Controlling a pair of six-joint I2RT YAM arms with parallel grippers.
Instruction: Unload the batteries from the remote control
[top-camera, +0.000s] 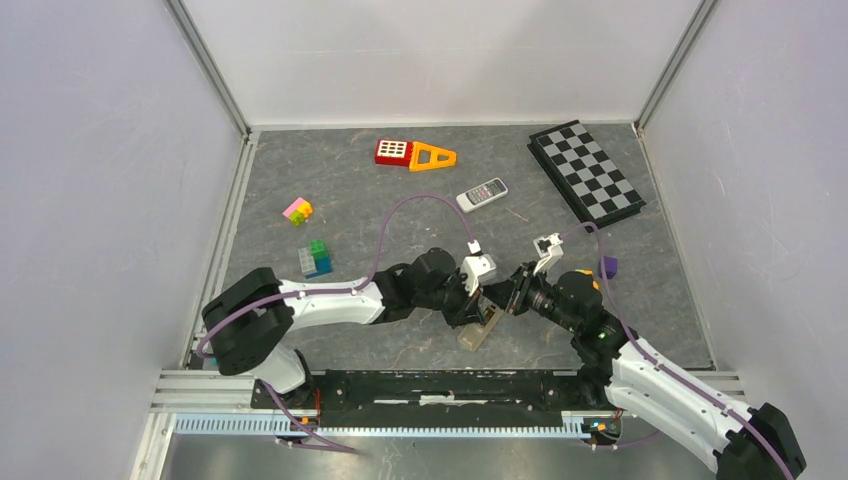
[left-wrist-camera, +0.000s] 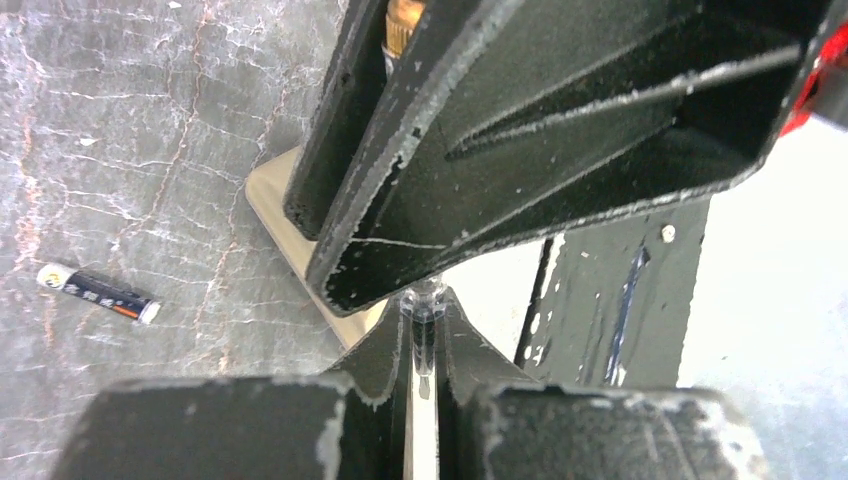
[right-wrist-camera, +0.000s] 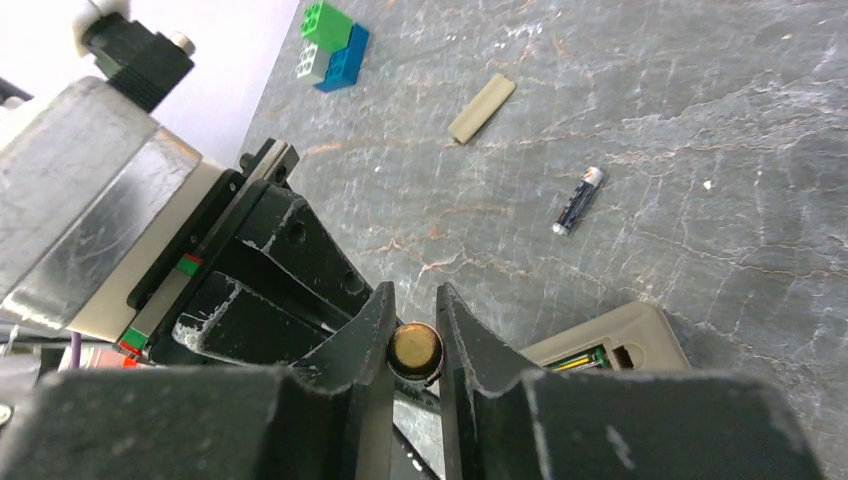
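Note:
The beige remote control (top-camera: 480, 331) lies on the table under both grippers; its battery bay (right-wrist-camera: 580, 360) is uncovered near one end. My right gripper is shut on a small screwdriver, whose copper-coloured end (right-wrist-camera: 415, 348) faces its camera. Over the remote and close beside the right fingers (left-wrist-camera: 430, 180), my left gripper is closed, with a slim shiny thing (left-wrist-camera: 424, 335) between its tips that I cannot identify. A battery (left-wrist-camera: 100, 290) lies loose on the table, apart from the remote. A small beige cover (right-wrist-camera: 483, 107) lies beyond that battery.
A white remote (top-camera: 482, 194) lies farther back. Toy bricks (top-camera: 315, 260) are at the left, a red and yellow toy (top-camera: 415, 154) at the back and a checkered board (top-camera: 588, 172) at the back right. The table's middle left has toy bricks on it.

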